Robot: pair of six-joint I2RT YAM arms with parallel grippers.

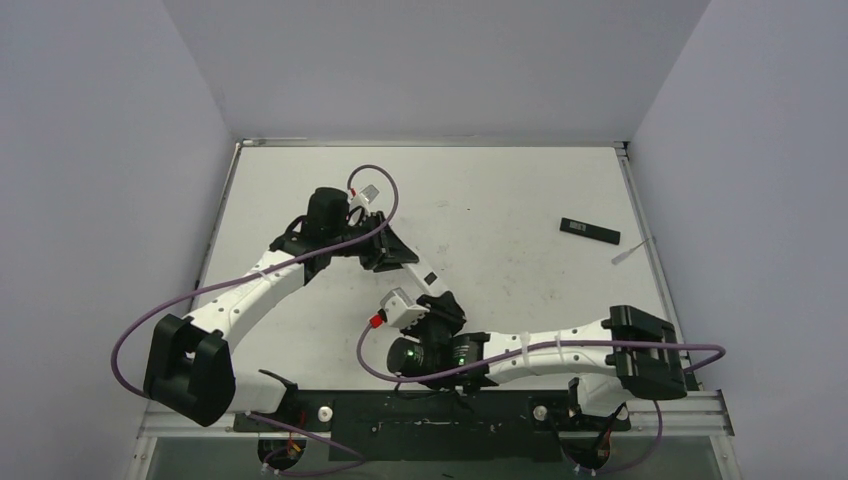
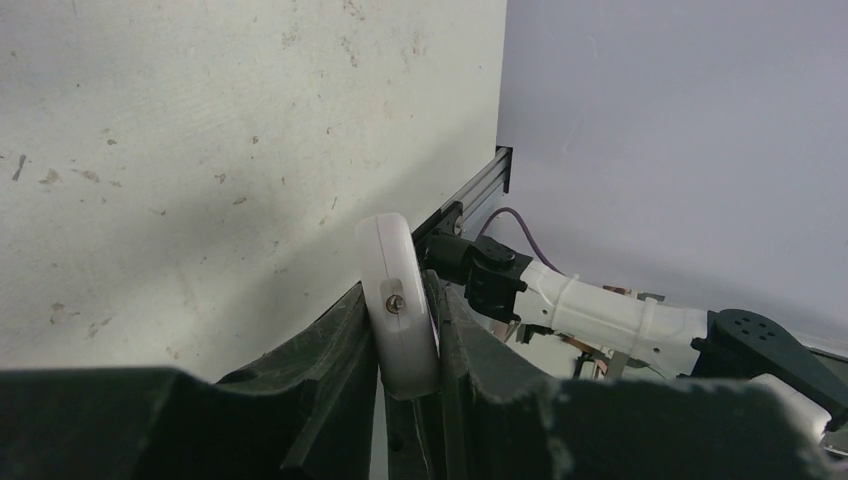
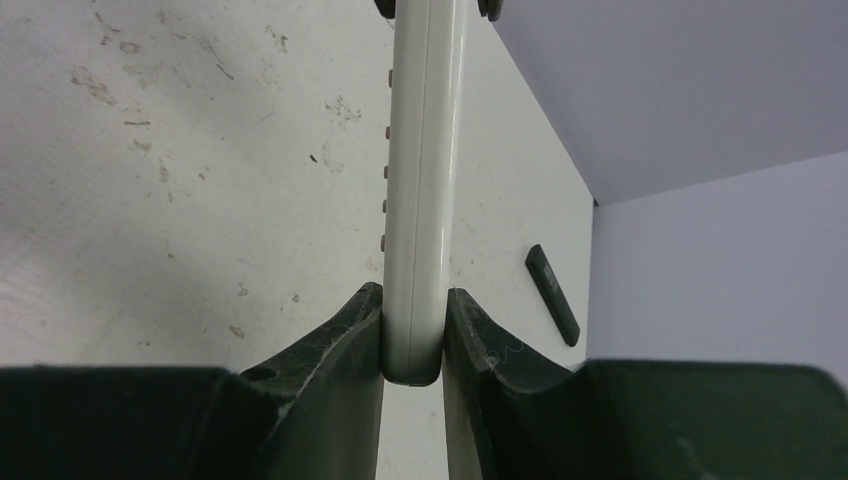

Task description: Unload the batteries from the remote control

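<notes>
The white remote control (image 1: 425, 276) is held above the table between both grippers, the dark label on its back showing in the top view. My left gripper (image 1: 405, 262) is shut on its far left end. In the left wrist view, the near end of the remote (image 2: 402, 310), with a small screw in it, is pinched between the fingers. At the other end, my right gripper (image 1: 440, 305) has its fingers on both sides of the remote (image 3: 415, 250). Whether they press on it cannot be told. Small buttons show along the remote's left edge in the right wrist view. No batteries are visible.
A black bar-shaped device (image 1: 590, 231) lies at the table's right side, also seen in the right wrist view (image 3: 552, 294). Near it, by the right edge, is a small pale brush-like item (image 1: 630, 252). The back and middle of the tabletop (image 1: 490, 190) are clear.
</notes>
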